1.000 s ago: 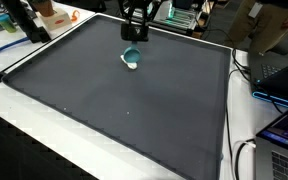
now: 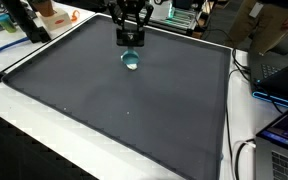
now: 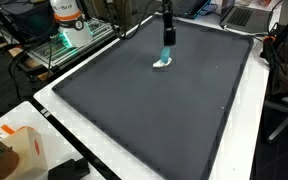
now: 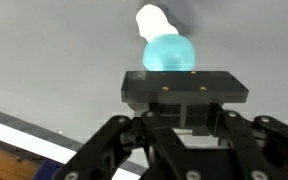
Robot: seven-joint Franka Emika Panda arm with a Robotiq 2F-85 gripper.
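My gripper (image 2: 131,43) points down near the back of the dark mat, shut on a teal, rounded object (image 2: 131,57). In the wrist view the fingers (image 4: 149,88) close just in front of the teal object (image 4: 169,52), hiding part of it. Exterior view 2 shows the teal piece (image 3: 167,52) below the gripper (image 3: 168,40). A small white object (image 3: 162,63) lies on the mat right beneath or against the teal piece; whether they touch I cannot tell. Part of this white object (image 4: 154,20) shows past the teal one in the wrist view.
The dark mat (image 2: 124,105) is bare in front and to both sides. A laptop (image 2: 287,165) and cables lie beyond its right edge. Boxes and tools crowd the back left. An orange-and-white object (image 3: 69,20) stands off the mat.
My gripper has shifted slightly left and the teal object with it, now nearer above the white object, more of which was visible beside it earlier.
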